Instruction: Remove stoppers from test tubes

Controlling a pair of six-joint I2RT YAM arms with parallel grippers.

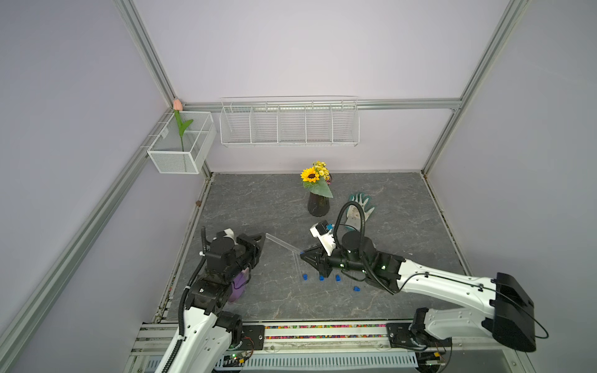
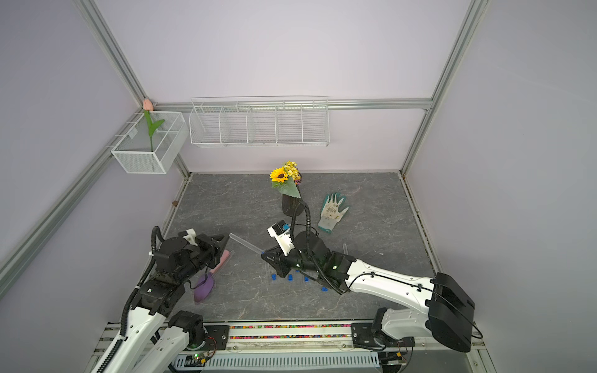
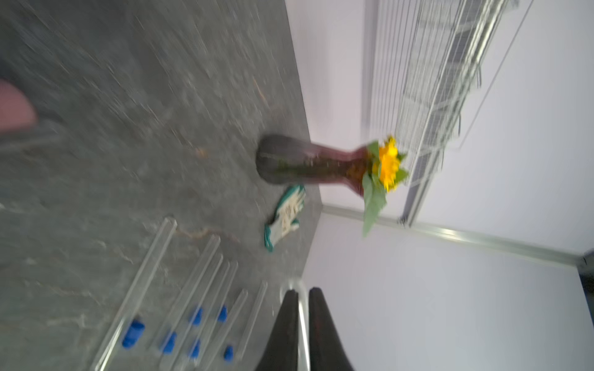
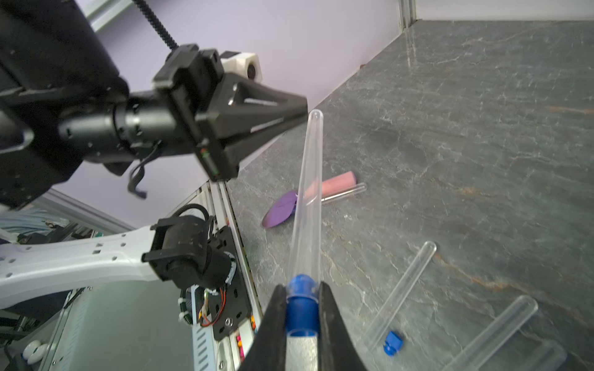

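In the right wrist view a clear test tube (image 4: 307, 210) stands out from my right gripper, which is shut on the blue stopper (image 4: 302, 320). The stopper's inner part shows inside the tube's mouth. My left gripper (image 1: 263, 237) has its fingertips right beside the tube's rounded end. Blur in the left wrist view hides whether those fingers (image 3: 286, 327) touch the glass or how far apart they stand. Loose blue stoppers (image 1: 304, 276) and clear tubes (image 4: 405, 290) lie on the table below the right gripper.
A flower vase (image 1: 318, 205) stands toward the back, with a work glove (image 2: 331, 214) to its right. A purple-headed tool (image 4: 281, 209) with a pink handle (image 4: 337, 183) lies beside another tube (image 4: 352, 191) at the left. The left rear table is clear.
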